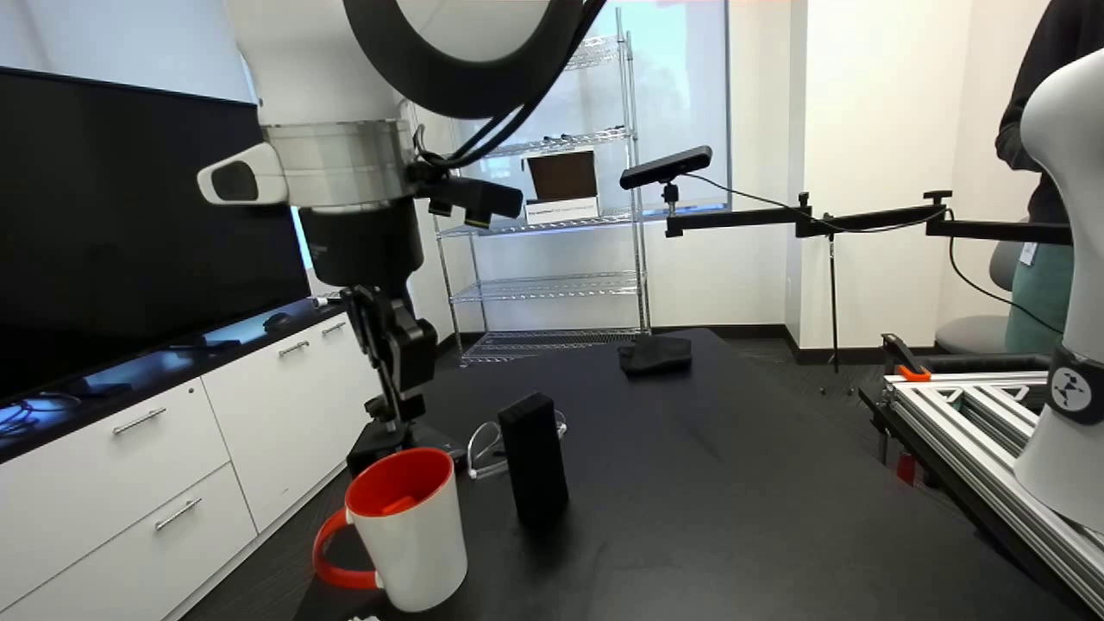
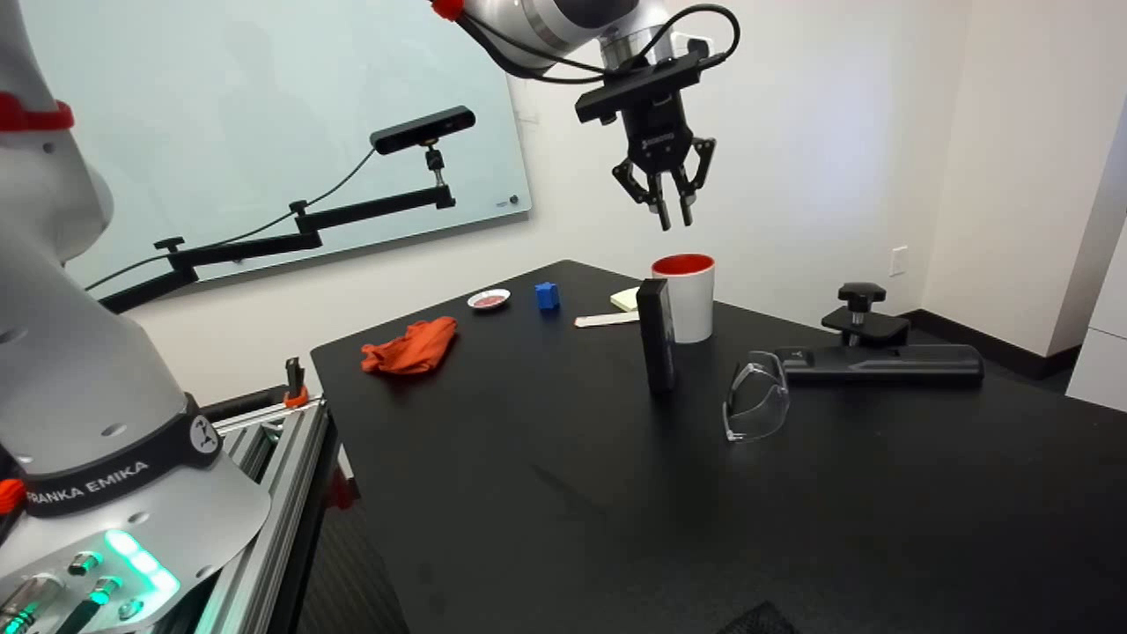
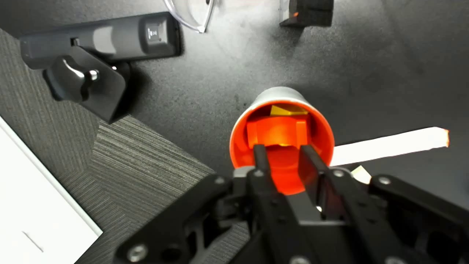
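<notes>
A white mug (image 2: 693, 305) with a red inside and red handle stands upright on the black table. Above its mouth is my gripper (image 2: 676, 224), clear of the rim in exterior view 2. In the wrist view a gap shows between the two fingers, and nothing is held there. Inside the mug lie an orange block-like piece (image 3: 274, 131) and something yellow (image 3: 288, 110); their lower parts are hidden.
Close to the mug stands a tall black box (image 2: 656, 336). Clear glasses (image 2: 756, 400) and a black clamped bar (image 2: 882, 363) are nearby. An orange cloth (image 2: 412, 347), a blue block (image 2: 546, 296) and a small dish (image 2: 488, 300) lie farther off. The near tabletop is mostly bare.
</notes>
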